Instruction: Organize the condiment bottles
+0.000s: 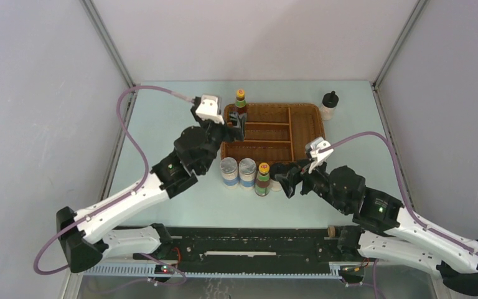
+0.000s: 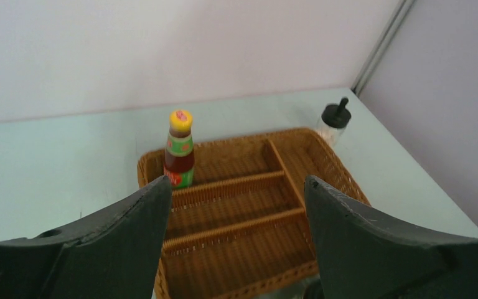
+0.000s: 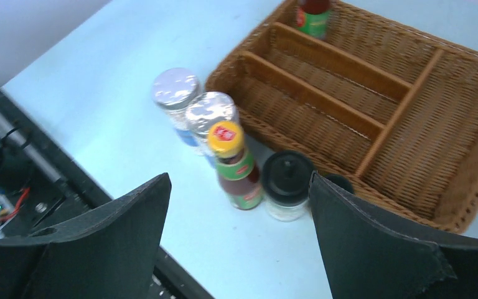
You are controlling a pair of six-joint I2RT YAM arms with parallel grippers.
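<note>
A brown wicker basket (image 1: 305, 128) with dividers lies mid-table. One yellow-capped bottle (image 2: 179, 149) stands upright in its back-left compartment. Along the basket's front edge stand two silver-lidded jars (image 1: 229, 171), a second yellow-capped bottle (image 3: 235, 165) and a black-lidded jar (image 3: 287, 185); a smaller dark lid (image 3: 339, 182) is partly hidden by a finger. Above the basket's left side, my left gripper is open and empty. My right gripper hangs open above the front row, with the second bottle showing between its fingers in the right wrist view, apparently below them.
A black-topped shaker (image 1: 328, 105) stands on the table beyond the basket's back-right corner. Apart from the bottle at the back left, the basket's compartments look empty. Bare table (image 1: 162, 124) lies to the left.
</note>
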